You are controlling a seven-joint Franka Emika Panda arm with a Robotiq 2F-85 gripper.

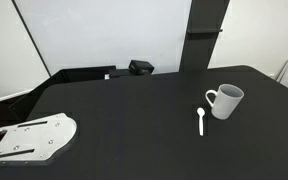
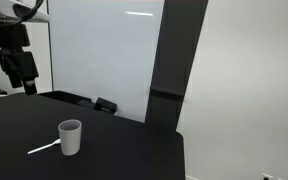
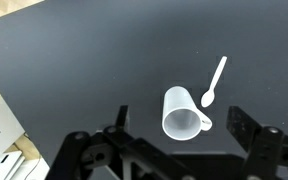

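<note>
A white mug (image 1: 225, 101) stands upright on the black table, its handle facing the spoon in exterior view 1. Beside it lies a white spoon (image 1: 201, 121), apart from the mug. From above, in the wrist view, the mug (image 3: 183, 115) shows between the spread fingers, with the spoon (image 3: 214, 82) up and to its right. My gripper is open and empty, raised well clear of the tabletop. Exterior view 2 has the gripper (image 2: 25, 86) at the left, away from the mug (image 2: 70, 137); exterior view 1 catches only a dark part at its right edge.
A pale slotted plate (image 1: 31, 139) occupies the left front of exterior view 1. Behind the table is a small black object (image 1: 141, 67), near a whiteboard (image 1: 114, 35). Much of the black tabletop (image 1: 124, 115) is bare.
</note>
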